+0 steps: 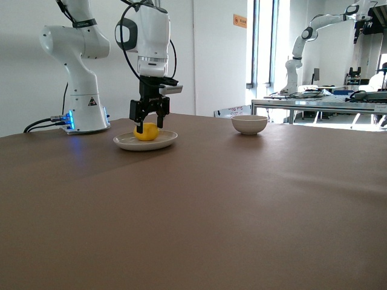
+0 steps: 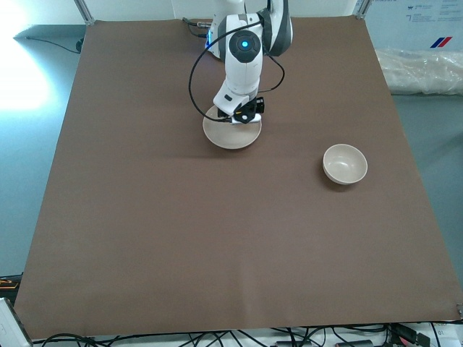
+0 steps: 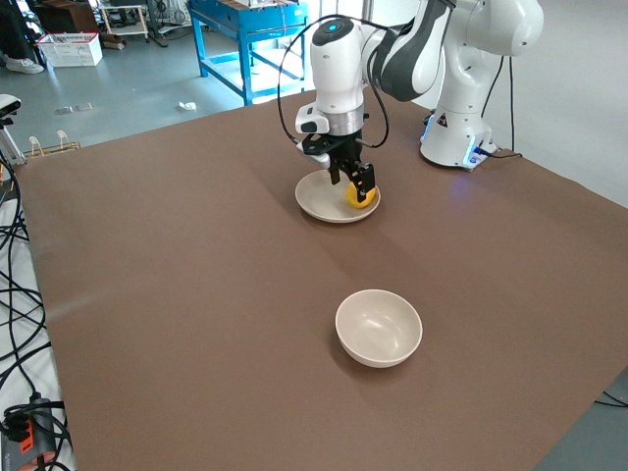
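A round yellow object (image 1: 146, 135) rests on a pale plate (image 2: 228, 139), seen also in the top view (image 1: 130, 142) and right view (image 3: 324, 206). My gripper (image 1: 149, 125) points down over the plate, its dark fingers on either side of the yellow object and apparently open; whether they touch it is unclear. In the left view the gripper hides the yellow object. A white bowl (image 2: 345, 163) stands empty on the brown table (image 2: 217, 231), apart from the plate.
The table is otherwise clear. Cables (image 3: 20, 324) and equipment line one edge. A wall stands behind the arm; another robot arm (image 1: 293, 66) is on a bench in the background.
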